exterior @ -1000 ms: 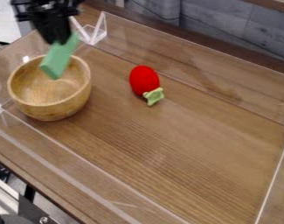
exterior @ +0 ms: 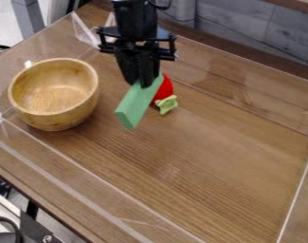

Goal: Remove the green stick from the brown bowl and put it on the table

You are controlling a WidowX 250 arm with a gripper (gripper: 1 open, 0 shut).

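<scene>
A flat green stick (exterior: 137,102) hangs tilted over the table, to the right of the brown bowl. Its upper end is between the fingers of my black gripper (exterior: 139,82), which is shut on it. The brown bowl (exterior: 55,116) stands on the left side of the table, with no object showing inside. Whether the stick's lower end touches the wooden table (exterior: 213,166) I cannot tell.
Right behind the stick lies a red object (exterior: 164,89), partly hidden by it, with a small light-green piece (exterior: 167,104) at its front. Bare table stretches across the front and right. A wall bounds the back.
My gripper has carried the green stick rightward, from above the brown bowl to in front of the red object. The bowl and the red object stay in place.
</scene>
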